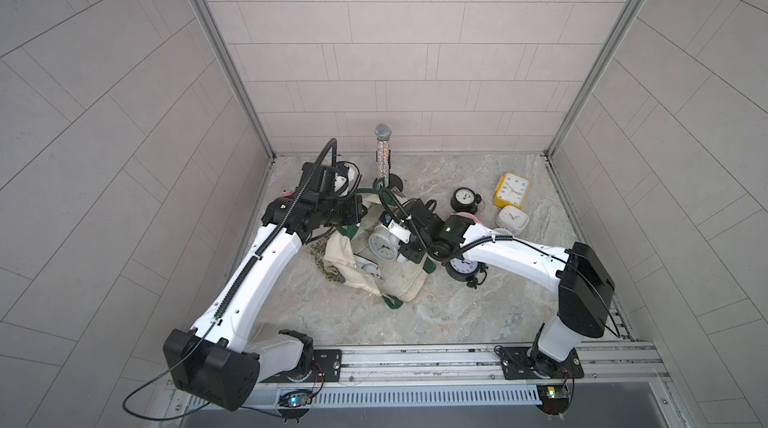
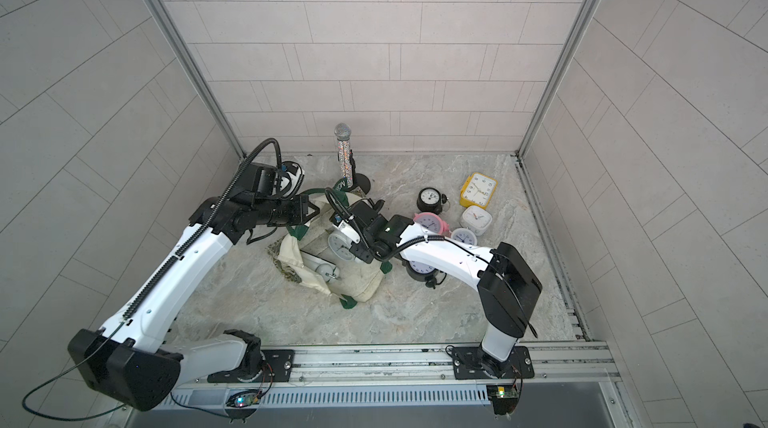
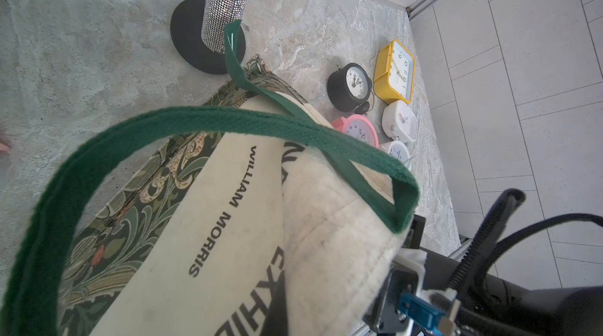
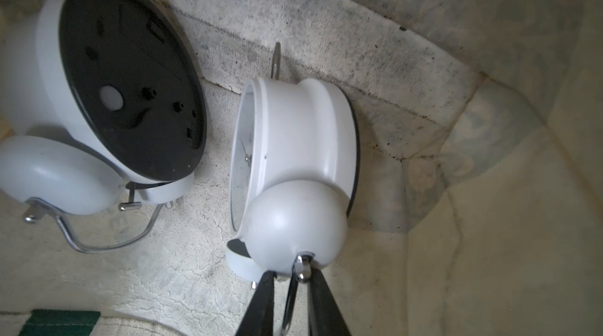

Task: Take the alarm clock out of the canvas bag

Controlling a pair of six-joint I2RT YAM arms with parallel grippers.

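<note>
The canvas bag point(image 1: 412, 280) lies with its mouth open. Inside it, the right wrist view shows a white twin-bell alarm clock point(image 4: 285, 141) on its side, face to the left, and a second white clock point(image 4: 132, 84) with its black back showing. My right gripper reaches into the bag, its fingers point(image 4: 258, 307) part open on either side of the nearer clock's thin metal handle. At the bag's far-left rim, my left gripper point(image 2: 312, 207) is shut on the pale canvas; in its wrist view the fabric covers most of its fingers.
To the bag's right stand a yellow clock point(image 1: 512, 189), a small white clock point(image 1: 512, 220), a black clock point(image 1: 464, 199) and others. A glittery microphone stand point(image 1: 383, 151) rises behind the bag. Green handles point(image 3: 188, 119) loop over the bag. Bare tabletop lies in front.
</note>
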